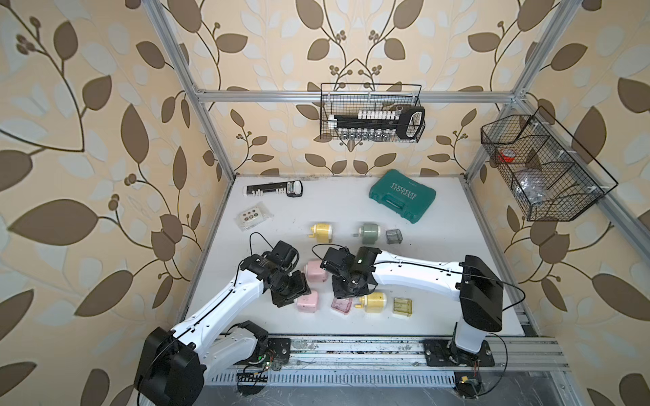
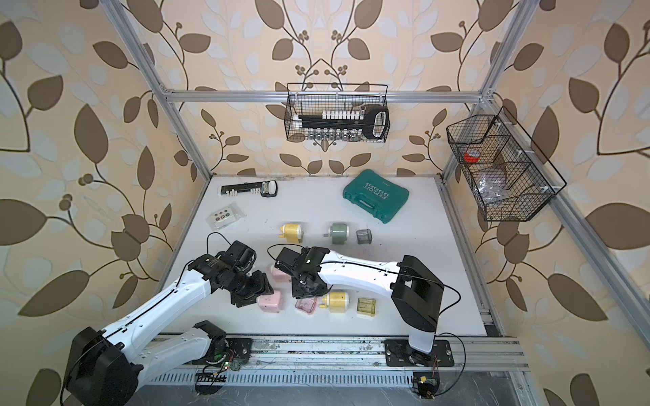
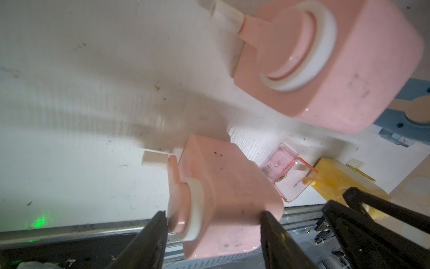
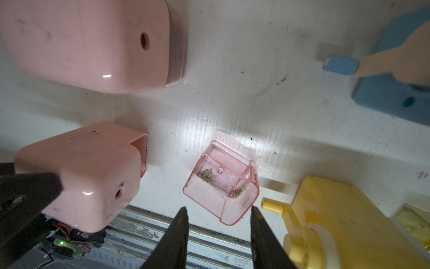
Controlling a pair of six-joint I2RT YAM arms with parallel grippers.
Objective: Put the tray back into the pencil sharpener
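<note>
In the left wrist view my left gripper has its fingers around a pink sharpener (image 3: pixel 224 179), whose crank faces one finger; whether they grip it is unclear. A second pink sharpener (image 3: pixel 358 76) lies just beyond. My right gripper hangs part open above the clear pink tray (image 4: pixel 219 188), which lies on the table with shavings inside, nothing between the fingers. The tray is right of the near pink sharpener, whose open end (image 4: pixel 141 152) faces it.
A yellow sharpener (image 4: pixel 340 215) lies right of the tray, a blue one (image 4: pixel 385 94) behind. A yellow tray (image 1: pixel 402 306), green sharpener (image 1: pixel 369 232), grey tray (image 1: pixel 394 236) and green case (image 1: pixel 401 194) share the table (image 1: pixel 447 250).
</note>
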